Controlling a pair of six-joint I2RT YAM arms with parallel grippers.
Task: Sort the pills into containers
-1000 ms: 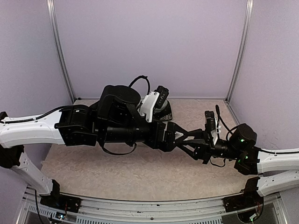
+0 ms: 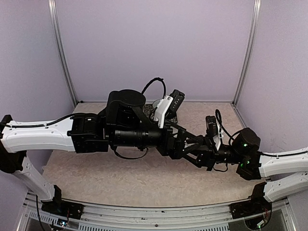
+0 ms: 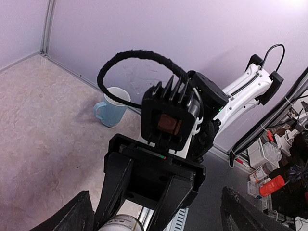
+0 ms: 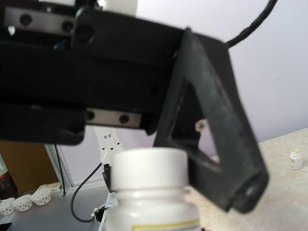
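Note:
A white capped bottle [image 4: 150, 168] with a yellow line on its label stands upright in the right wrist view, its lower part cut off. Only its white top [image 3: 121, 224] shows in the left wrist view, between the fingers of my right gripper, which is shut on it. My left gripper [image 2: 190, 144] reaches in from the left, its fingers spread apart around the right gripper and bottle. One left finger [image 4: 219, 130] passes just beside the bottle cap. No pills show; the arms hide the middle of the table.
A light blue mug [image 3: 112, 107] stands at the right side of the table. Another small white bottle [image 4: 296, 159] is on the tabletop at the far right of the right wrist view. A dark patterned object [image 2: 148, 110] is partly hidden behind the left arm. The table's front is clear.
The left arm has shifted slightly right, its gripper overlapping the right gripper more. The right gripper has moved a little to the left.

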